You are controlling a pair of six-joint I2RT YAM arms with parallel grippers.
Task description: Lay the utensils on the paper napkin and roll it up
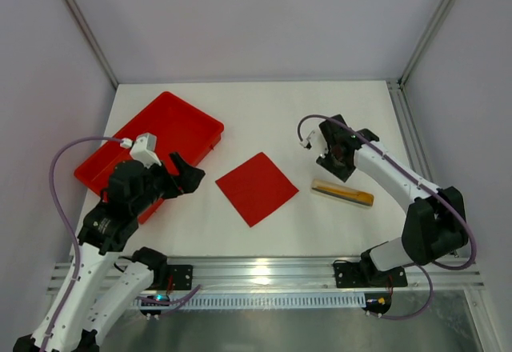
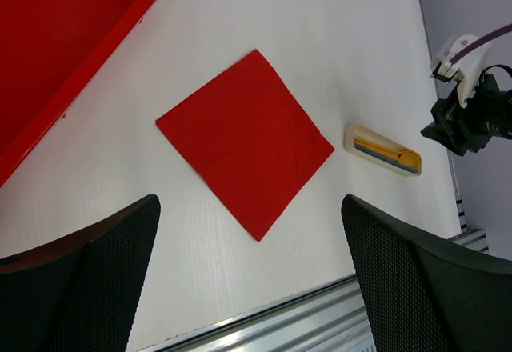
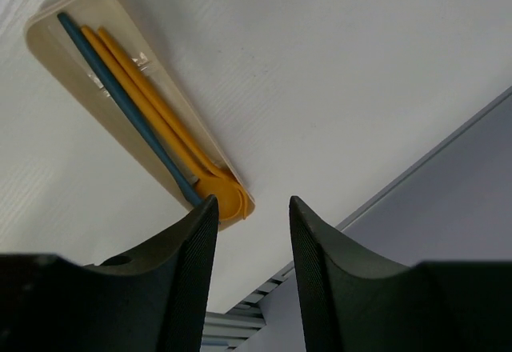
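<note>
A red napkin (image 1: 257, 190) lies flat near the middle of the white table, turned like a diamond. To its right is a narrow beige tray (image 3: 60, 54) holding a blue utensil (image 3: 132, 112) and yellow utensils (image 3: 164, 120), one with a spoon bowl at its end. Just behind the tray, above the table, hangs my right gripper; its fingers are apart with nothing between them. My left gripper is wide open and empty, left of the napkin and near the red bin in the top view.
A large red bin (image 1: 214, 138) takes up the table's left side, partly behind the left arm. Bare table (image 1: 272, 112) stretches behind the napkin and between napkin and tray. A metal rail (image 1: 256, 268) runs along the front edge.
</note>
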